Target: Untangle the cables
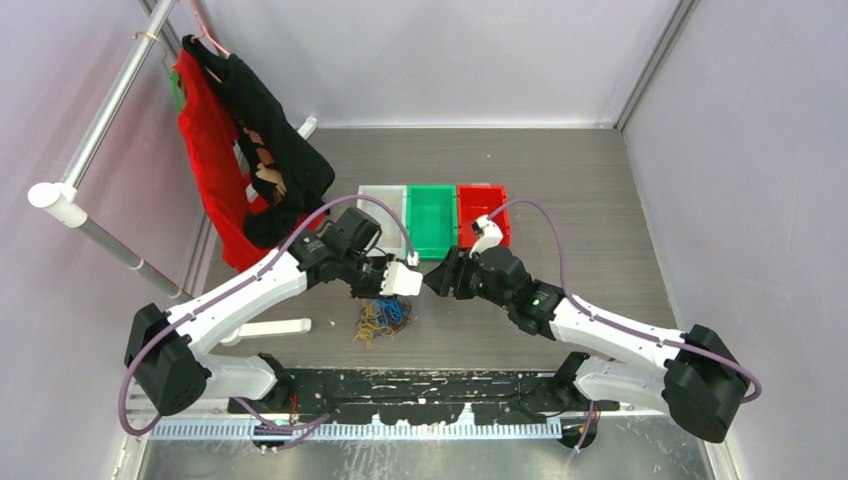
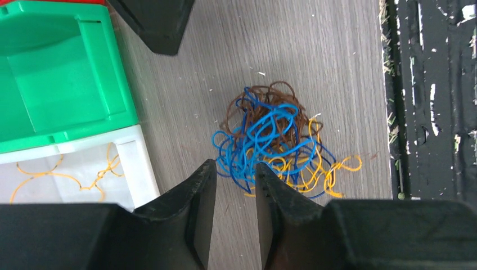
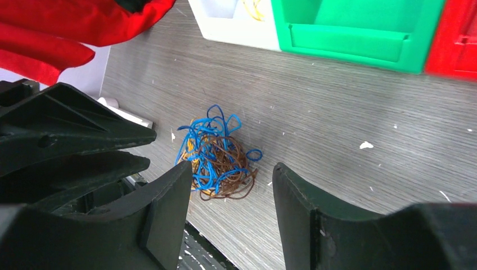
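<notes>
A tangled bundle of blue, brown and yellow cables [image 2: 264, 140] lies loose on the table, near its front edge. Both wrist views show the bundle whole, while in the top view the left arm covers part of these cables [image 1: 388, 318]. My left gripper hovers above the tangle, its fingertips a little apart and nothing between them. My right gripper is to the right of the bundle, also raised, open wider and empty. In the right wrist view, the left gripper's dark fingers [image 3: 121, 135] reach in close from the left.
White, green [image 1: 432, 222] and red [image 1: 483, 213] bins stand in a row behind the arms. A yellow cable [image 2: 102, 177] lies in the white bin [image 2: 140, 163]. Clothes [image 1: 245, 150] hang at the left. The table's right side is bare.
</notes>
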